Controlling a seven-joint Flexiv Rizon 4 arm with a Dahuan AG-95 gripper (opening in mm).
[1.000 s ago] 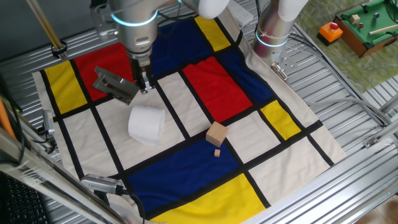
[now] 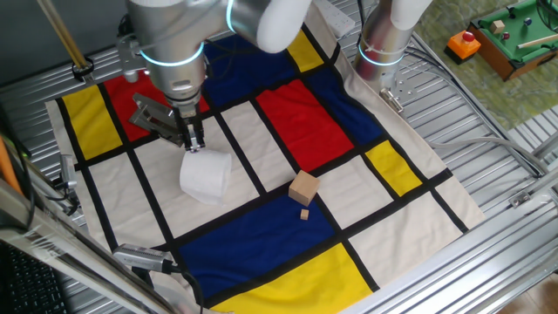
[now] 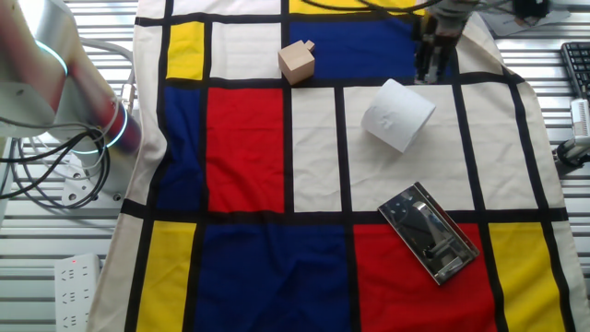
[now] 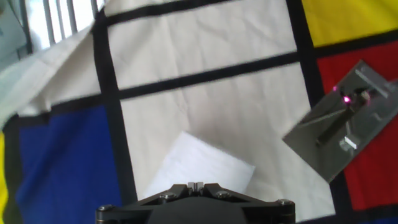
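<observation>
My gripper (image 2: 193, 146) hangs just above the white paper roll (image 2: 206, 177) in exterior view 1, near its upper edge. In the wrist view its fingertips (image 4: 196, 186) meet at the bottom centre, shut, with nothing visible between them. Beyond them lies the roll (image 4: 202, 165), partly hidden by the gripper. From exterior view 2 the roll (image 3: 398, 114) rests tilted on a white panel of the cloth, and the blurred gripper (image 3: 430, 72) shows past it. A shiny metal box (image 3: 429, 232) lies on the red panel nearby. Whether the gripper touches the roll I cannot tell.
A wooden block (image 2: 303, 187) and a tiny wooden cube (image 2: 304, 214) sit near the blue panel. The patterned cloth (image 2: 357, 192) has wide clear areas. A camera on a stand (image 2: 144, 259) is at the cloth's near left edge.
My gripper has moved left and slightly toward the near side, from beyond the roll to its upper edge. Roll, metal box and wooden blocks have stayed in place.
</observation>
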